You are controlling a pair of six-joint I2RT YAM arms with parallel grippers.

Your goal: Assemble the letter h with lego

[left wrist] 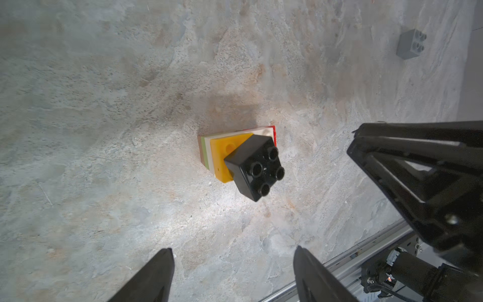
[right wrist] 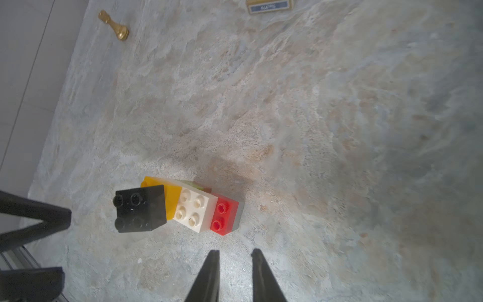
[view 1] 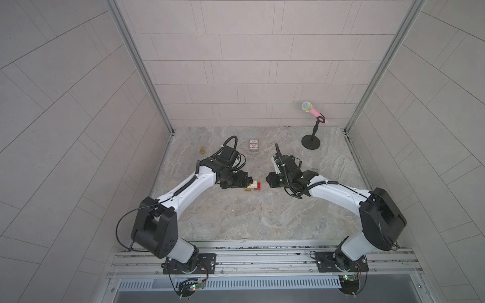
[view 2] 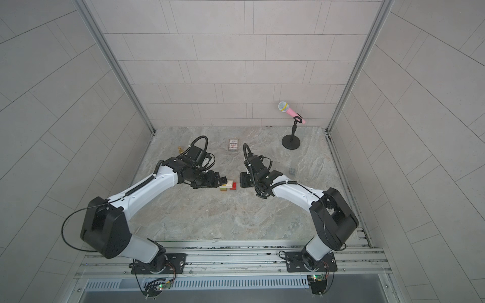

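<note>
In the middle of the table stands a brick assembly: a black brick point(left wrist: 254, 167) on top, a yellow brick point(left wrist: 223, 151) beneath it, then a white brick point(right wrist: 195, 208) and a red brick point(right wrist: 225, 215). In the left wrist view the black brick is turned at an angle to the yellow one. My left gripper is open, close to the assembly's left side and above the table. On the right side hangs my right gripper, its fingers parted by a narrow gap with nothing between them. A loose grey brick point(left wrist: 411, 44) lies off to the right.
A gold chess piece point(right wrist: 114, 25) lies at the back left. Small boxes point(view 1: 253, 145) stand at the back middle. A pink microphone point(view 1: 313, 111) on a black stand point(view 1: 310, 142) occupies the back right. The front of the table is clear.
</note>
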